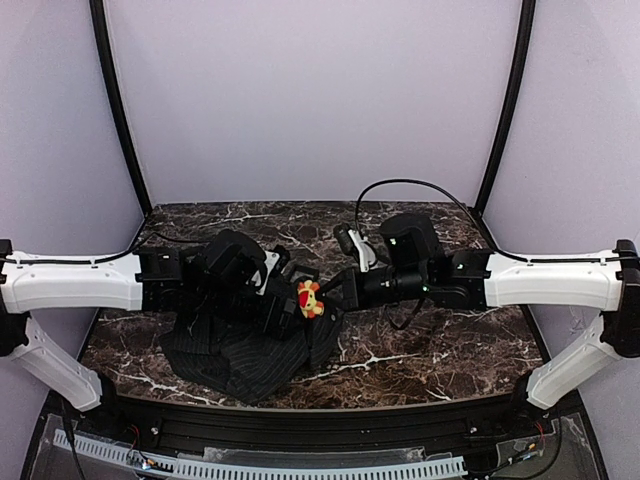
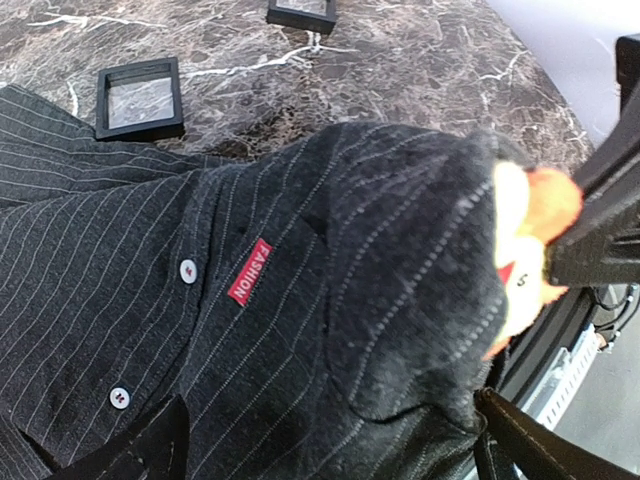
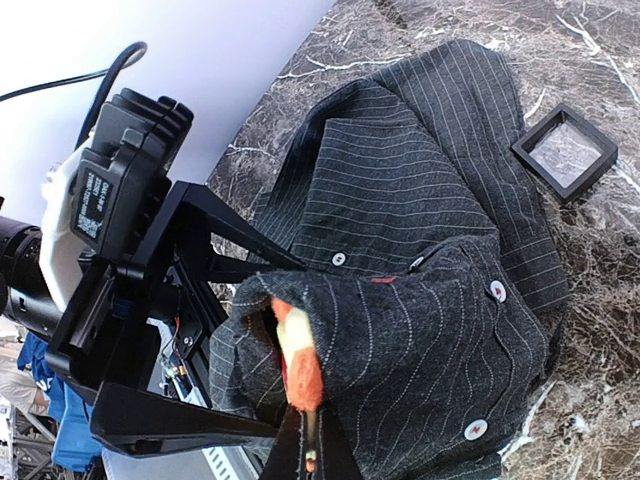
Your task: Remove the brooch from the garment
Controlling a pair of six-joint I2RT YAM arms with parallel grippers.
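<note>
The yellow-orange smiling flower brooch (image 1: 309,298) is on a raised fold of the dark pinstriped garment (image 1: 230,355), between my two grippers. In the left wrist view its side shows beside the fold (image 2: 400,260). My left gripper (image 1: 285,305) is open around that bunched cloth. My right gripper is shut at the brooch's edge, its tips largely hidden; in the right wrist view the brooch (image 3: 305,370) appears edge-on just above them.
Two small black square frames lie on the marble table behind the garment, one (image 2: 140,127) near the cloth, another (image 2: 300,25) farther back. Bare marble (image 1: 460,355) shows at the front right.
</note>
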